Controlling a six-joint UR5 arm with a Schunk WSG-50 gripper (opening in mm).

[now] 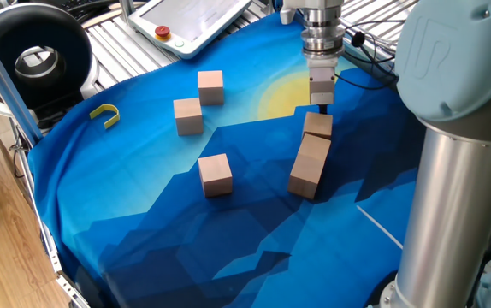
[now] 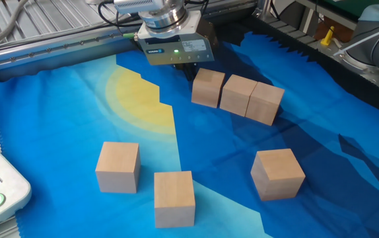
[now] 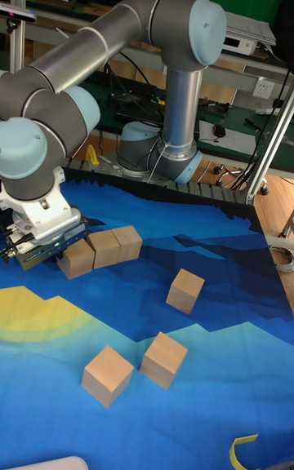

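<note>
Three plain wooden cubes form a row on the blue cloth. In exterior view 2 they are the end cube (image 2: 206, 89) by my gripper, the middle cube (image 2: 238, 94) and the far-end cube (image 2: 265, 103). A narrow gap shows between the end cube and the middle one, and the other two sit face to face. My gripper (image 1: 322, 109) points down at the outer side of the end cube, its dark fingertips low beside it. The cube and gripper body partly hide the fingers, so their opening is unclear. No cube is visibly lifted.
Three more cubes stand apart: one (image 1: 215, 175) left of the row and two (image 1: 188, 116) (image 1: 210, 87) farther back. A yellow hook-shaped piece (image 1: 106, 115) lies near the cloth's left edge. The tablet with a red button (image 1: 162, 32) rests behind. Open cloth separates the row from the loose cubes.
</note>
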